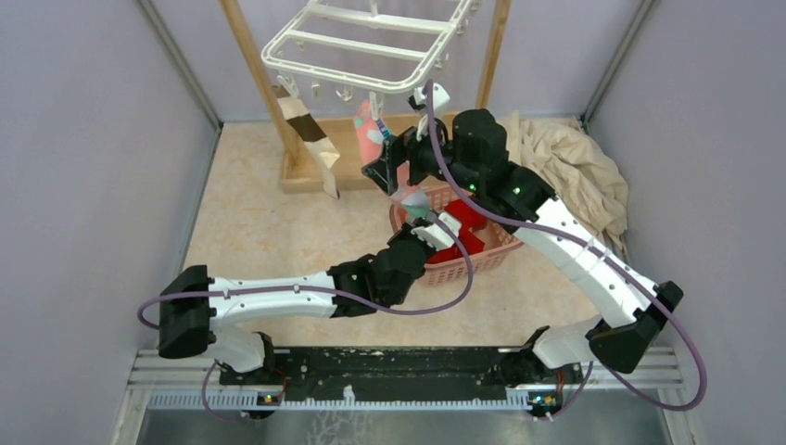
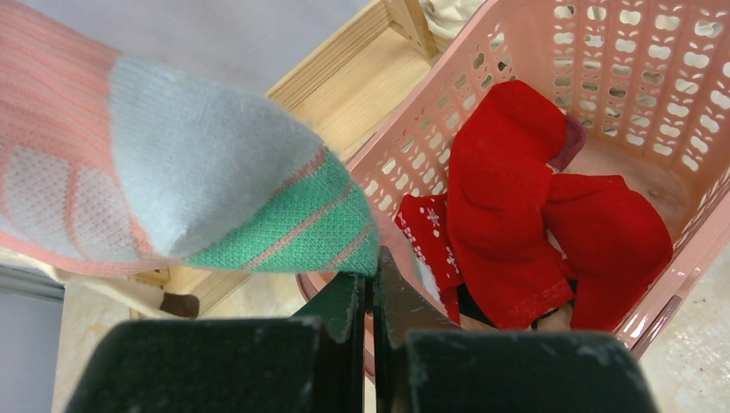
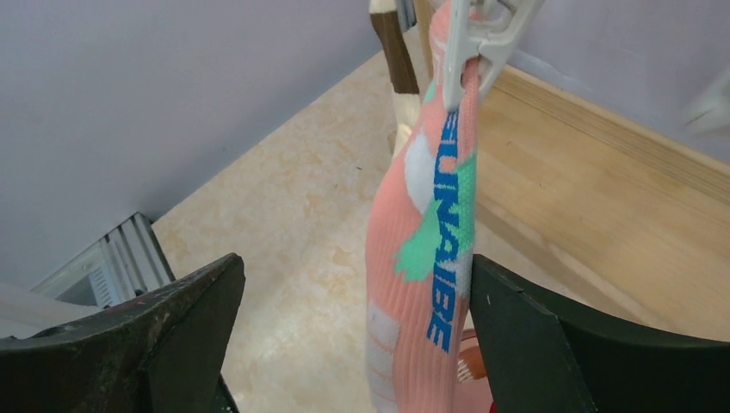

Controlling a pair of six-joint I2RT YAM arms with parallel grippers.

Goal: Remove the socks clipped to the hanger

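Observation:
A pink sock with mint and blue patches (image 1: 369, 130) hangs by its cuff from a clip (image 3: 456, 60) on the white hanger (image 1: 361, 14). Its green toe (image 2: 297, 228) is pinched at the tip by my left gripper, which is shut above the basket's near-left side. In the right wrist view the sock's lettered cuff runs between the fingers of my right gripper. That gripper stands open around the sock, one finger close to its right edge. Another sock, beige and brown (image 1: 310, 134), hangs from the hanger's left corner.
A pink basket (image 2: 697, 267) holding red socks (image 2: 499, 206) stands below the grippers. Behind it lies a wooden stand base (image 1: 320, 181), with a beige cloth (image 1: 570, 176) at the right. Table on the left is bare.

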